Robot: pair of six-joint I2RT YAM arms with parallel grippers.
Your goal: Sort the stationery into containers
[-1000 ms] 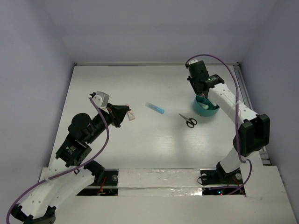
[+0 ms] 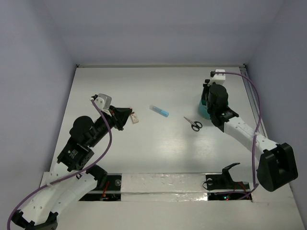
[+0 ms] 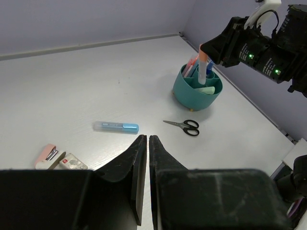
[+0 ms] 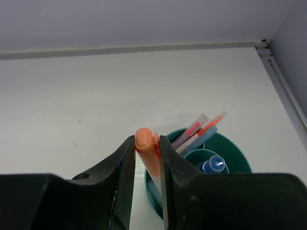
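My right gripper is shut on an orange-capped marker [image 3: 203,69], held upright over the teal organizer [image 3: 189,97], which holds pens and other items. My left gripper is shut with nothing between its fingers, above the left of the table. On the table lie a blue marker [image 2: 159,110], scissors [image 2: 194,124], a pink stapler [image 3: 47,158] and a pale speckled block [image 3: 72,163].
The white table [image 2: 124,86] is clear across its back and middle front. Walls enclose the back and both sides; the organizer stands near the right edge.
The right arm has moved right and toward the front, with its gripper now over the organizer. The left arm and the objects on the table have stayed put.
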